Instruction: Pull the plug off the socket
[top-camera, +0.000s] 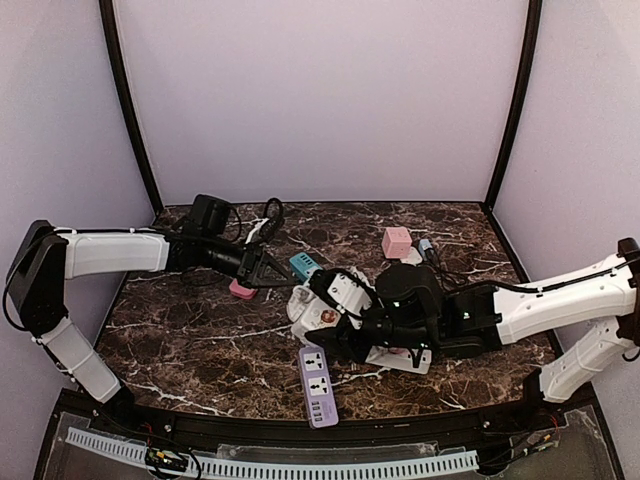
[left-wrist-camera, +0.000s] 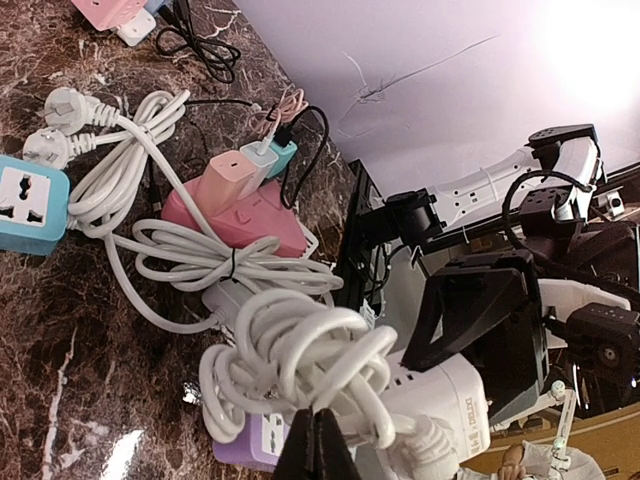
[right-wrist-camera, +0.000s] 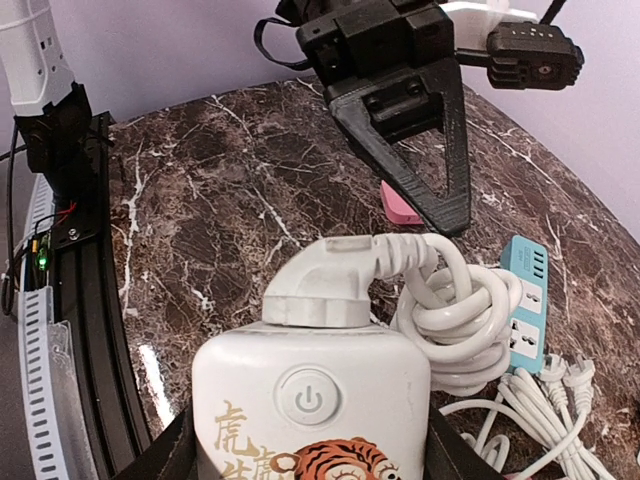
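Observation:
The white socket block (right-wrist-camera: 300, 360), with a power button and a tiger print, is held upright in my right gripper (top-camera: 328, 318). The white angled plug (right-wrist-camera: 318, 285) sits on top of it, its base against the block, its thick cord coiled to one side. My left gripper has its fingertips together with nothing between them. In the right wrist view its tip stands above and beyond the plug, clear of it. From the left wrist, the coiled cord (left-wrist-camera: 300, 350) and the plug (left-wrist-camera: 428, 450) lie outside the fingers.
Below the grippers lies a purple power strip (top-camera: 318, 385). A blue strip (top-camera: 303, 265), a pink cube (top-camera: 397, 242) and a white-cased strip (top-camera: 412, 362) lie around. Bundled white cables (left-wrist-camera: 120, 180) rest behind. The table's left front is bare.

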